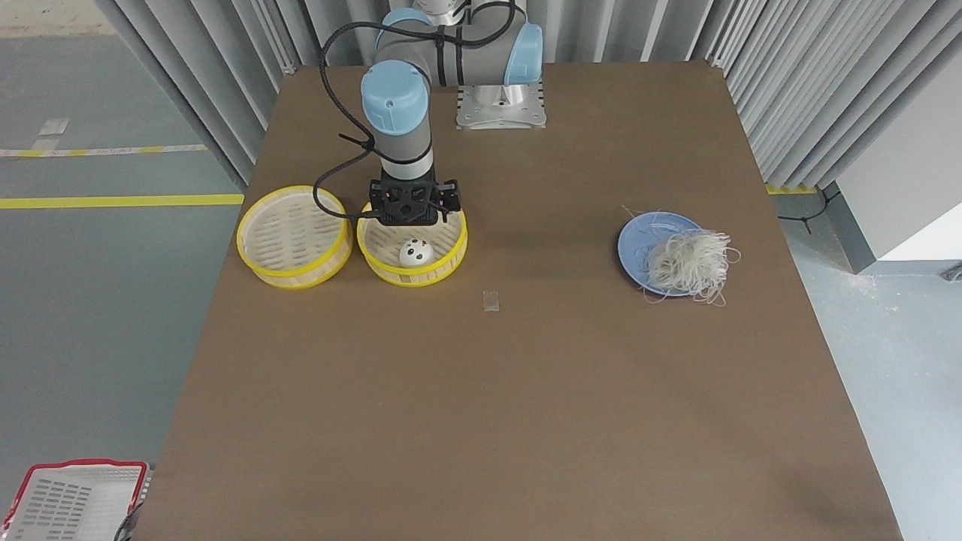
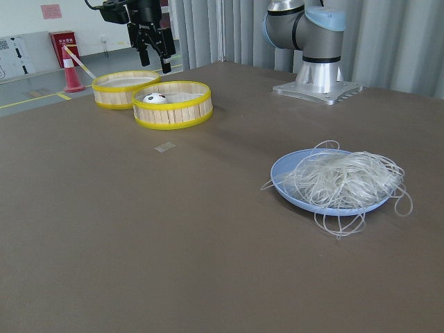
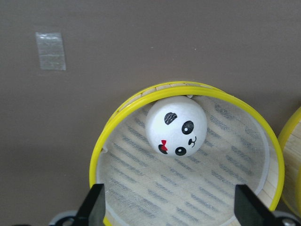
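Observation:
A white panda-faced bun [image 1: 416,253] [image 3: 176,126] lies in the right yellow-rimmed steamer basket [image 1: 412,278] [image 2: 172,120], near its rim. My gripper [image 2: 154,64] is raised above the baskets, its fingers spread apart at the lower edge of the wrist view, nothing between them. The second basket [image 1: 294,274] [image 2: 112,99] stands directly to the left in the front view.
A blue plate [image 1: 636,243] [image 2: 291,161] heaped with white stringy strands lies on the right of the brown table [image 1: 541,406]. A small clear patch [image 1: 491,301] is on the tabletop. The table's front is clear. A red-rimmed crate is on the floor.

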